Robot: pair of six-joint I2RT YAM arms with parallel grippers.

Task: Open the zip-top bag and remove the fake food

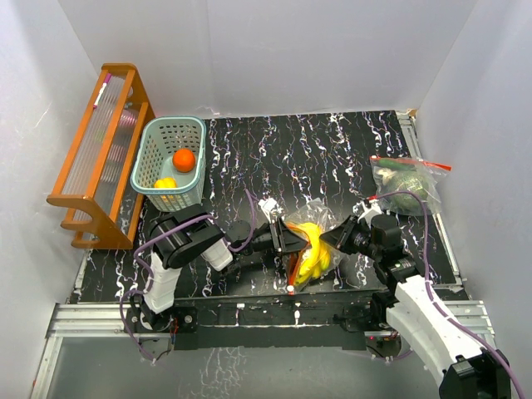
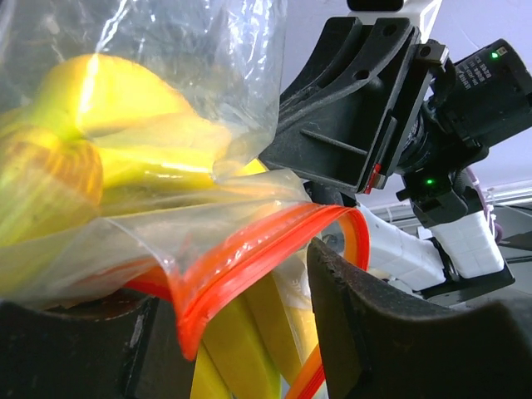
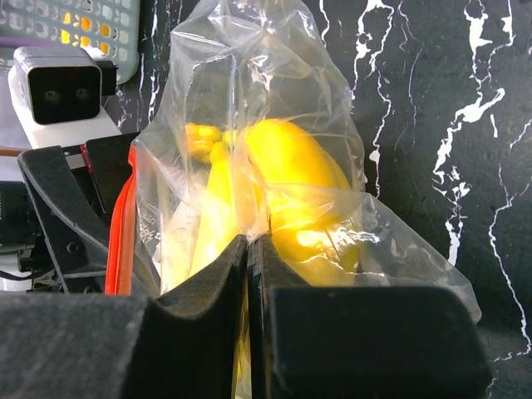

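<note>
A clear zip bag (image 3: pixel 208 66) with an orange zip (image 2: pixel 249 249) holds yellow fake bananas (image 1: pixel 314 258) at the front middle of the dark table. My right gripper is shut on the bag's plastic over the bananas. My left gripper (image 1: pixel 291 237) is at the bag's open orange-rimmed mouth; in the left wrist view its fingers (image 2: pixel 374 349) stand part open, with the zip and bananas between and beyond them.
A basket (image 1: pixel 145 158) with an orange (image 1: pixel 184 160) and a yellow piece stands back left beside a wooden rack (image 1: pixel 87 199). Another filled zip bag (image 1: pixel 407 187) lies at the right. The back middle is clear.
</note>
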